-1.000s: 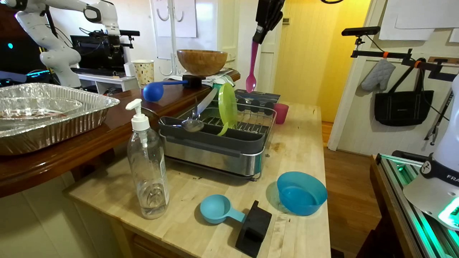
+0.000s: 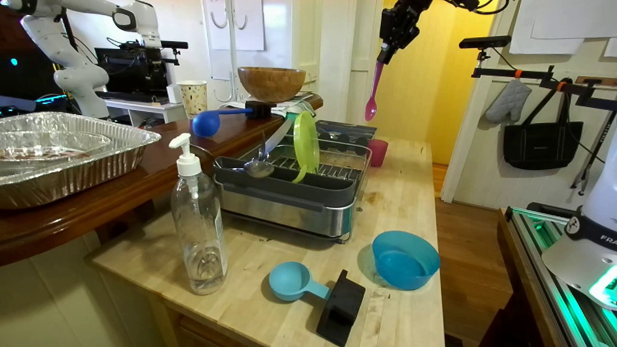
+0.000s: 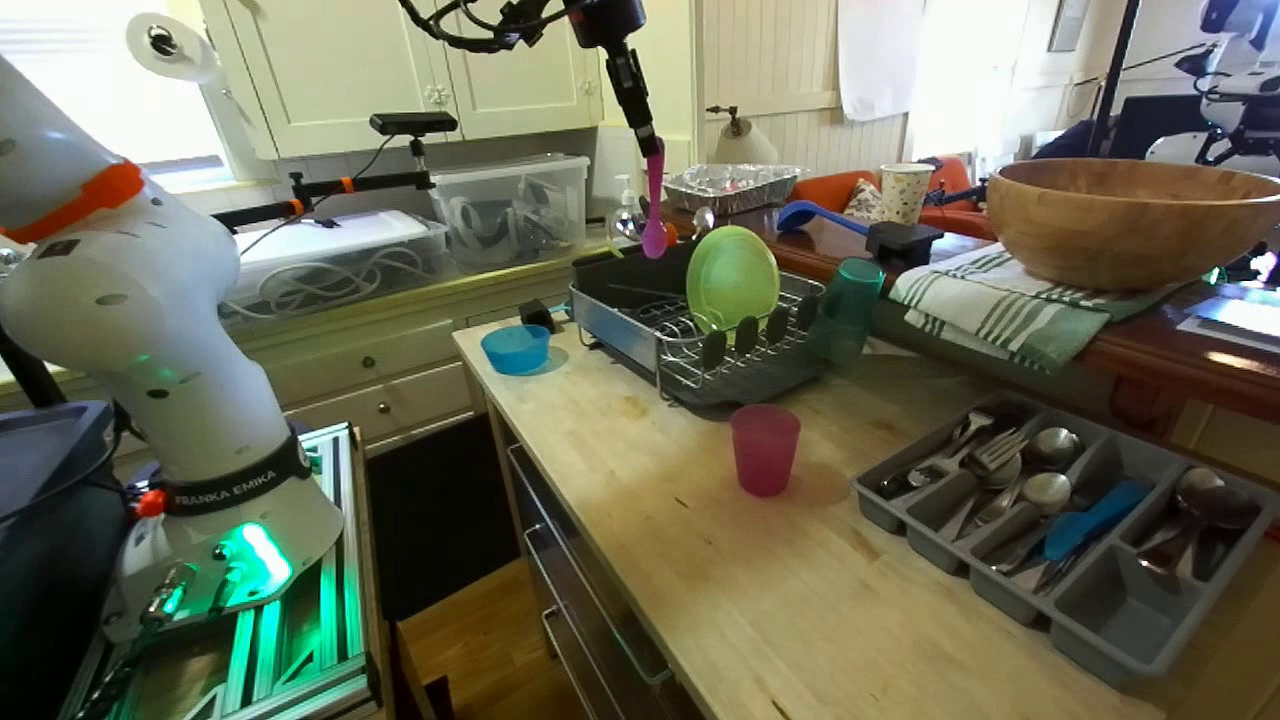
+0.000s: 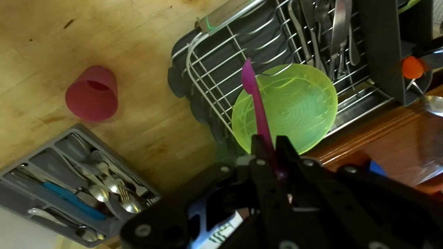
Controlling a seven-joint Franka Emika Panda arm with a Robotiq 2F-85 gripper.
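A magenta spoon (image 2: 374, 92) hangs bowl-down from my gripper (image 2: 382, 60), which is shut on its handle end. In the wrist view the spoon (image 4: 259, 101) runs out from between the black fingers, its bowl seen over the dish rack. The rack (image 3: 618, 326) holds a green plate (image 3: 732, 282), and cutlery (image 4: 319, 31) shows inside it from above. A pink cup (image 3: 765, 449) stands on the wooden counter near the rack. The grey cutlery tray (image 3: 882, 509) carries spoons, forks and a blue utensil (image 3: 1094, 521). The spoon touches none of these.
Toward the counter's other end are a blue bowl (image 2: 406, 260), a light-blue scoop (image 2: 290, 281) and a pump bottle (image 2: 199, 231). A teal cup (image 3: 851, 310) adjoins the rack. Bare counter (image 3: 672, 528) lies in front of the pink cup.
In exterior view 1, my gripper and the spoon have moved right. The other objects look unmoved.
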